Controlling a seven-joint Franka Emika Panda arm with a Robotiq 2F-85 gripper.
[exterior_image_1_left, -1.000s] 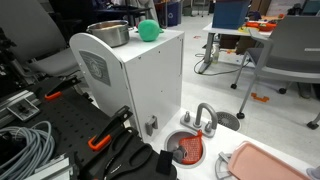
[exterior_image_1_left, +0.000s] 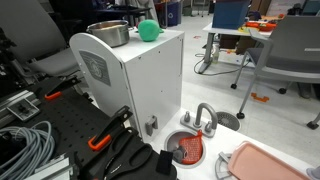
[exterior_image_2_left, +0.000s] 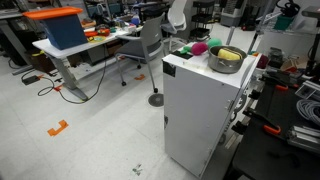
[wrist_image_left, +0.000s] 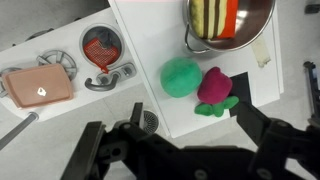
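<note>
In the wrist view my gripper is open, its two dark fingers wide apart with nothing held between them. Beyond them, on the white cabinet top, lie a round green object (wrist_image_left: 181, 77) and a magenta piece (wrist_image_left: 214, 87) with a green leafy part. A metal pot (wrist_image_left: 247, 32) sits beside these, containing a yellow-and-brown striped item and something orange-red. From the first exterior view, the pot (exterior_image_1_left: 109, 33) and the green round thing (exterior_image_1_left: 149, 30) rest on top of the white cabinet (exterior_image_1_left: 145, 75).
Lower down are a small round sink (exterior_image_1_left: 186, 150) with a red utensil in it, a faucet (exterior_image_1_left: 205, 115) and a pinkish tray (exterior_image_1_left: 262, 163). A grey chair (exterior_image_1_left: 290, 50) stands behind. Cables (exterior_image_1_left: 25, 150) lie on the dark surface at left.
</note>
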